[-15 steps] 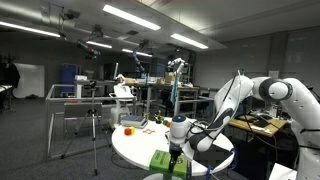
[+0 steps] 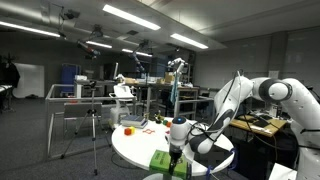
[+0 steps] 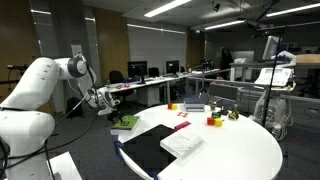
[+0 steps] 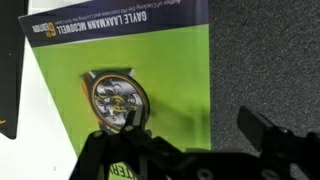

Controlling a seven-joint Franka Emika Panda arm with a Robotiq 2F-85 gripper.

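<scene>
A green book (image 4: 165, 85) with a black strip and a watch picture on its cover lies at the white table's edge, with dark carpet showing beyond its right side. In exterior view 1 the book (image 2: 168, 165) appears at the near edge of the table, and in exterior view 2 it (image 3: 127, 122) is at the far left end. My gripper is open, fingers wide apart. One finger appears over the cover and the other over the carpet, so the book's edge runs between them. Nothing is visibly gripped; the height between fingers and book is hard to judge.
On the white table (image 3: 250, 150) lie a black board (image 3: 158, 152) and a white box (image 3: 182, 145). Small coloured objects (image 3: 214, 122) stand farther back. A tripod (image 2: 95, 130) is on the floor beside the table. Open carpet lies past the book's edge.
</scene>
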